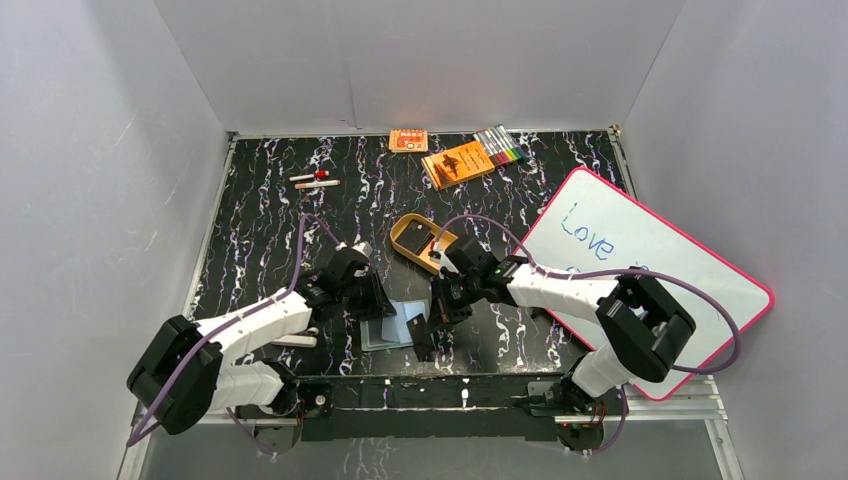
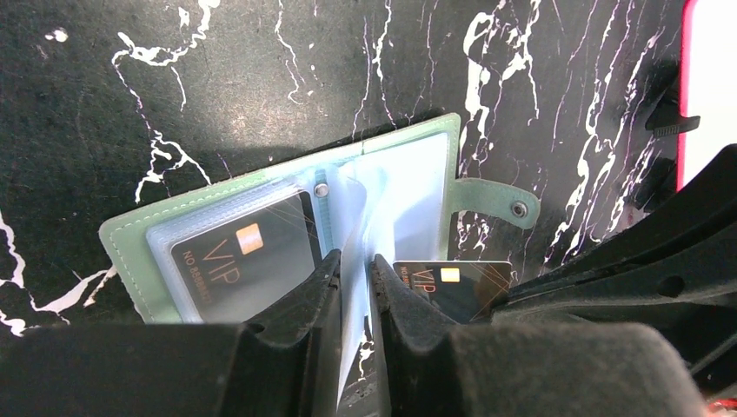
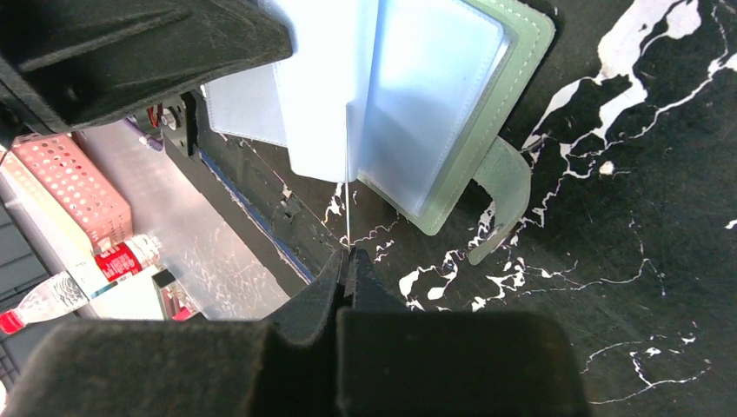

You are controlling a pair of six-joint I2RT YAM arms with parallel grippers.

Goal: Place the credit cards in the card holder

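Note:
The open green card holder (image 2: 130, 243) lies on the marble table, with a black VIP card (image 2: 230, 278) in its left pocket. My left gripper is shut on a clear sleeve of the holder, which stands up between its fingers. My right gripper is shut on another black VIP card (image 1: 420, 338), seen edge-on in the right wrist view and beside the holder's pockets in the left wrist view.
An orange tray (image 1: 403, 230) with dark items sits behind the holder. A whiteboard (image 1: 660, 260) covers the right side. Pens (image 1: 317, 184), a notepad and a marker box lie at the back.

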